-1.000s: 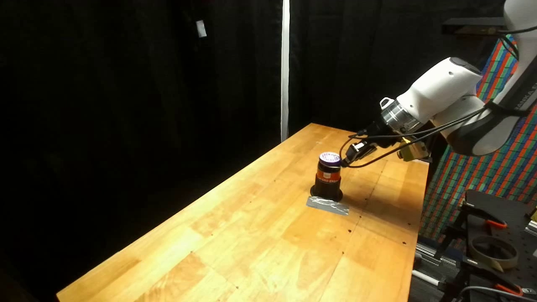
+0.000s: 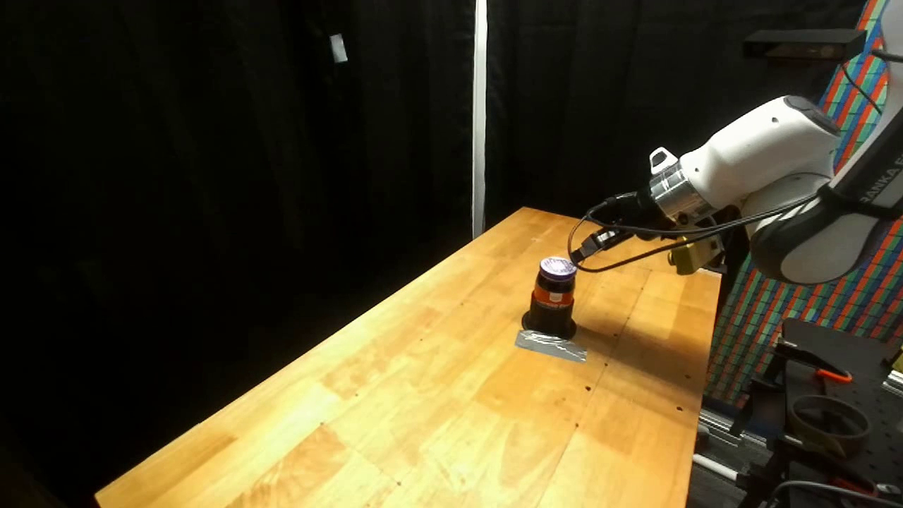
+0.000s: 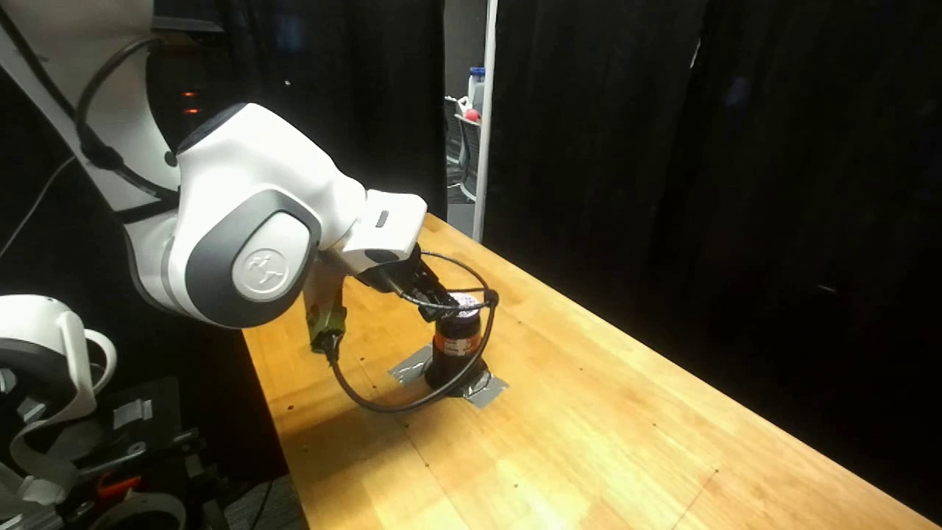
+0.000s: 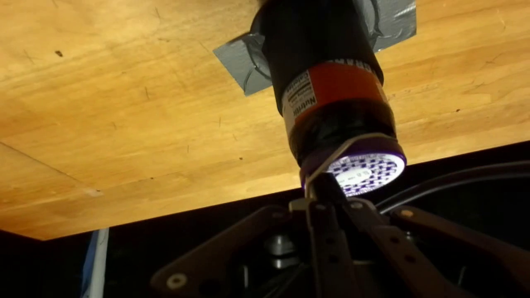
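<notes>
A dark jar (image 2: 554, 295) with an orange label and a purple-and-white patterned lid (image 4: 370, 171) stands upright in a black holder (image 2: 550, 324) taped to the table. A thin tan rubber band (image 4: 348, 144) runs aslant across the jar's neck and lid rim in the wrist view, its left end reaching my fingertips. My gripper is shut at the lid's edge, seen beside the jar's top in exterior view 1. Whether the band is pinched between the fingers or passes beside them, I cannot tell. The jar's far side is hidden.
Grey tape (image 2: 550, 344) fixes the holder to the wooden table (image 2: 406, 381), which is otherwise bare. A black cable (image 3: 415, 406) loops from the arm around the front of the jar in exterior view 2. Dark curtains (image 2: 254, 169) stand behind the table.
In exterior view 1, my gripper has risen slightly and tilted flatter, and the arm has drawn back to the right. The jar has turned or tilted a little; its holder stays put.
</notes>
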